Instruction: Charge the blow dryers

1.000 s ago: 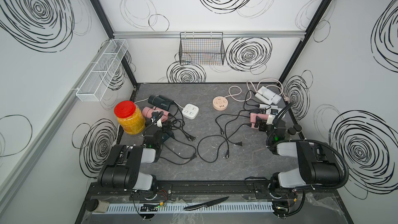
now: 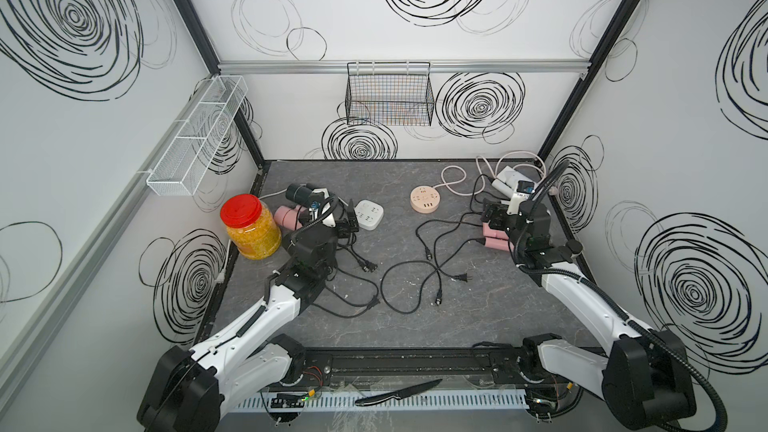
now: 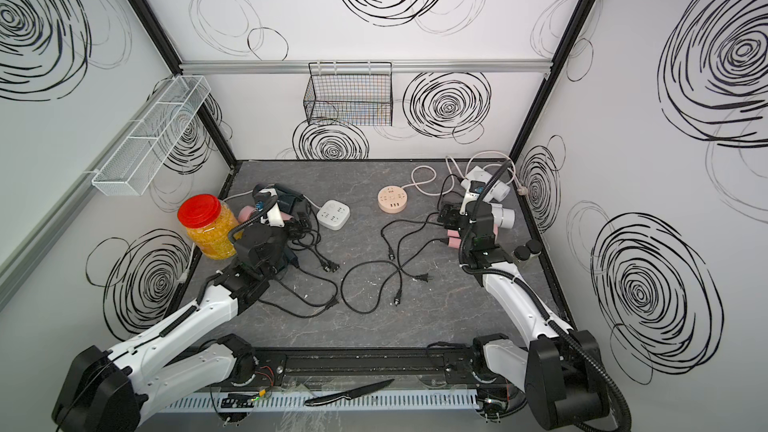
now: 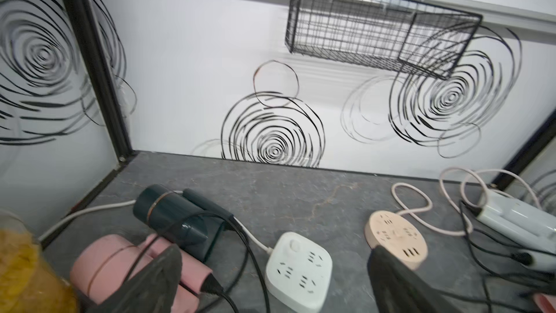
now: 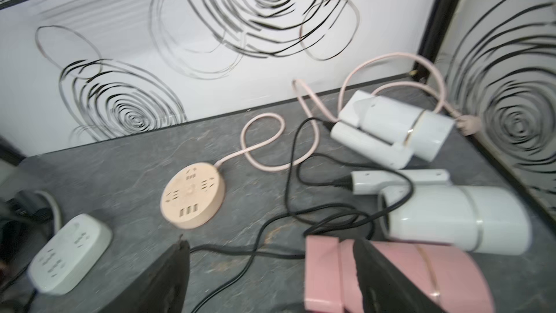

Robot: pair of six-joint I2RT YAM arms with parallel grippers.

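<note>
My left gripper is open above the left dryers: a dark green one (image 4: 173, 220) and a pink one (image 4: 101, 266), beside a white power strip (image 4: 298, 272). My right gripper, fingers apart and empty, hangs over a pink dryer (image 5: 422, 272), with two white dryers (image 5: 440, 214) behind it. A round beige power strip (image 5: 191, 197) sits at the back middle. Black cords with loose plugs (image 2: 462, 277) lie across the table.
A red-lidded jar (image 2: 252, 232) stands at the left. Wire baskets (image 2: 389, 96) hang on the back and left walls. Bare table (image 2: 480, 320) shows at the front.
Both grippers have risen and moved inward toward the middle of the table. The objects on the table look unchanged.
</note>
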